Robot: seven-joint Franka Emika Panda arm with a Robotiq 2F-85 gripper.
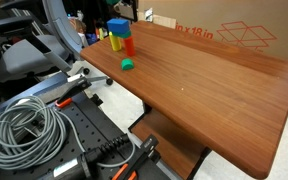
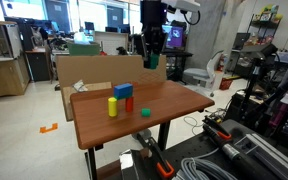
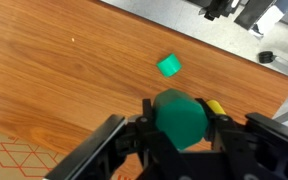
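My gripper is shut on a green cylinder (image 3: 181, 122), seen end-on in the wrist view. In exterior view 2 this green cylinder (image 2: 151, 61) hangs from the gripper, well above the table. A yellow cylinder (image 2: 112, 107) and a red block (image 2: 129, 104) stand upright on the table, with a blue block (image 1: 118, 25) above their tops, on a green piece. A small green piece (image 1: 127, 64) lies apart, nearer the front edge. In the wrist view, the held cylinder and fingers mostly hide the stack; part of the yellow cylinder (image 3: 216, 107) shows.
The brown wooden table (image 1: 204, 85) is bare over most of its length. Cardboard (image 1: 246, 24) stands behind it. Coiled grey cable (image 1: 29, 135) and a dark rail lie off the front side. Open table also surrounds the small green piece.
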